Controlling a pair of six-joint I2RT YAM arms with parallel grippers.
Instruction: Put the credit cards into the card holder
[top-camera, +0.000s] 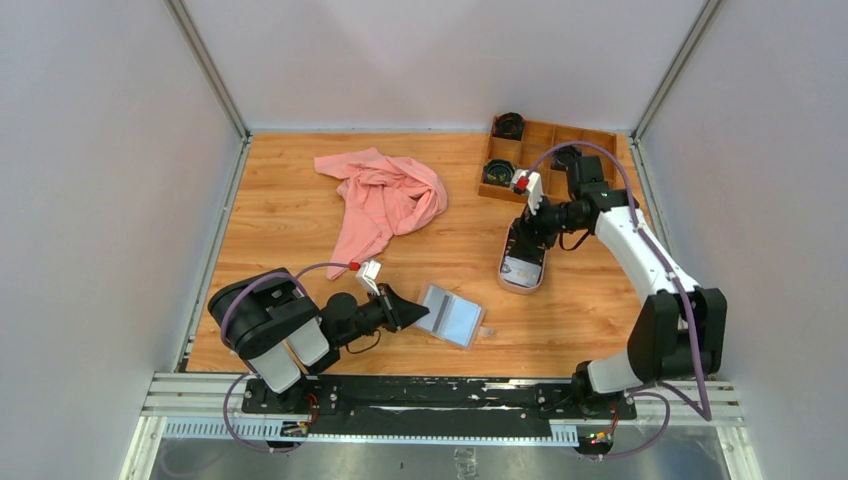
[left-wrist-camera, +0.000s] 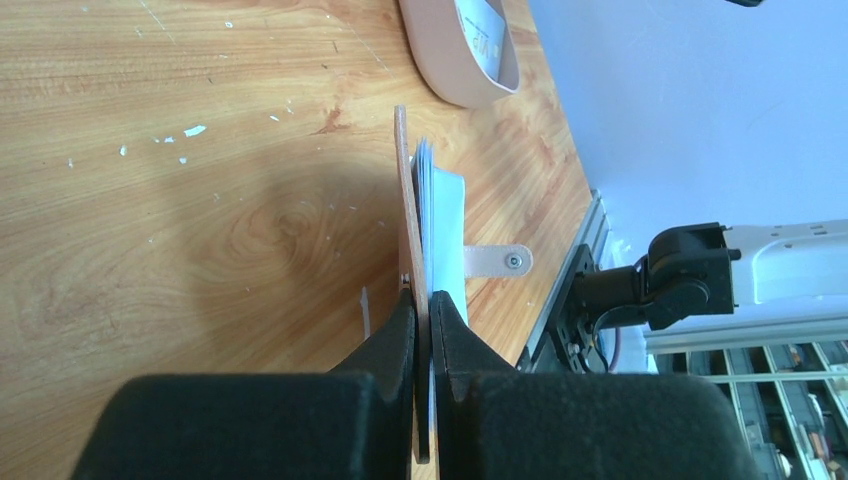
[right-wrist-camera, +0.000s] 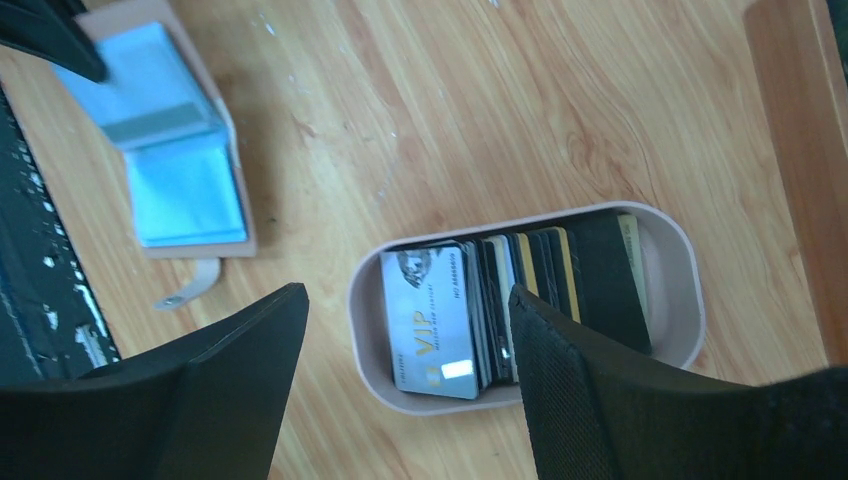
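The open card holder (top-camera: 450, 315), with blue sleeves and a snap strap, is pinched at its end by my left gripper; in the left wrist view its thin edge runs between the closed fingertips. A light oval box (top-camera: 520, 275) of stacked credit cards (right-wrist-camera: 430, 320), a silver VIP card on top, sits to the right. My right gripper is open above that box, nothing seen between its fingers.
A pink cloth (top-camera: 385, 200) lies at the back left. A wooden compartment tray (top-camera: 585, 140) with black coiled items stands at the back right. Bare table lies around the holder.
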